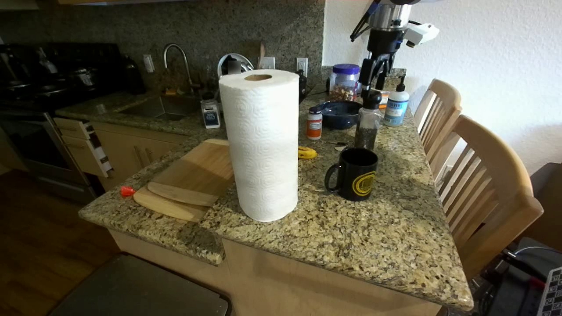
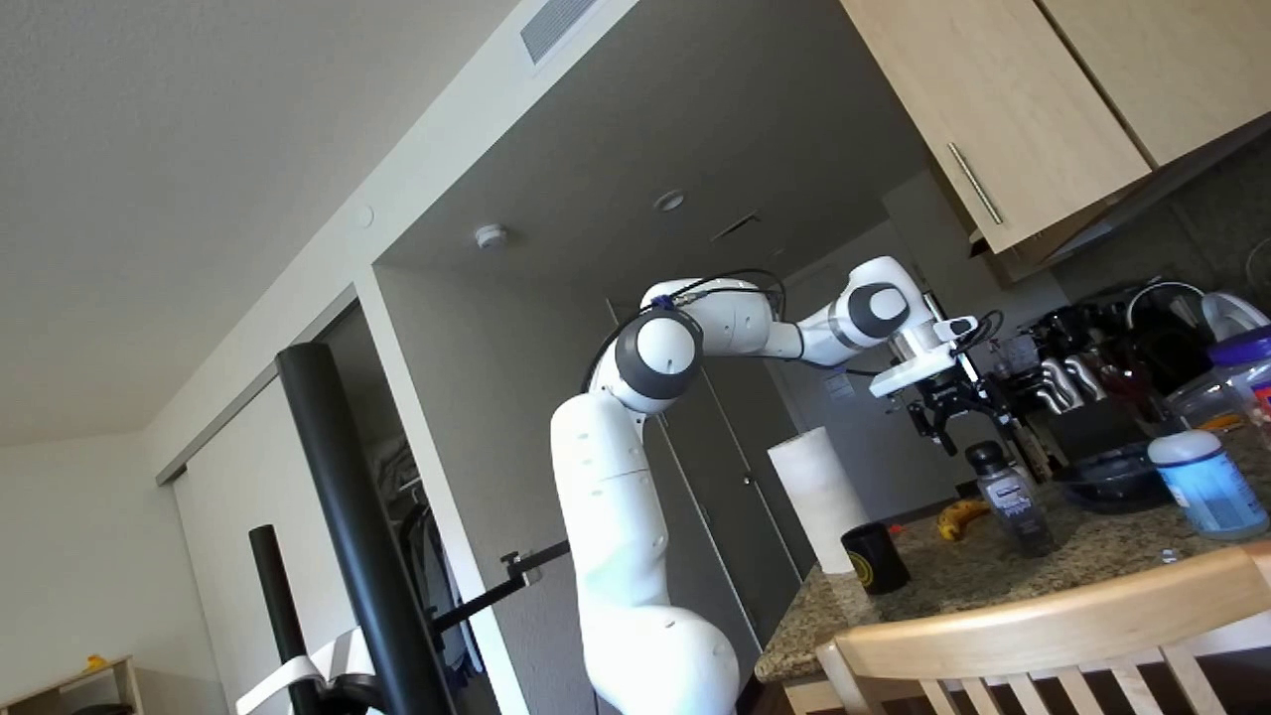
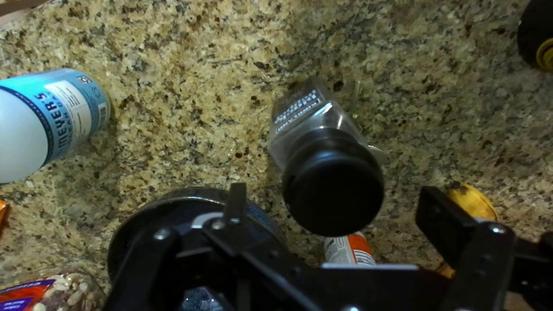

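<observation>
My gripper is open above a clear pepper bottle with a black cap (image 3: 333,181). In the wrist view the cap lies between the two spread fingers, with a gap on either side. The bottle (image 1: 366,129) stands upright on the granite counter, and the gripper (image 1: 372,89) points down at its top in exterior view 1. From the side, the same bottle (image 2: 1015,512) appears beneath the gripper (image 2: 941,435). Nothing is held. How far the fingertips are above or around the cap is hard to tell.
Close by are a dark blue bowl (image 1: 340,114), an orange-labelled pill bottle (image 1: 314,123), a soap bottle (image 1: 396,108) and a banana (image 1: 306,152). Nearer the front stand a black mug (image 1: 358,174) and a paper towel roll (image 1: 266,147). The counter's front right (image 1: 379,242) is bare.
</observation>
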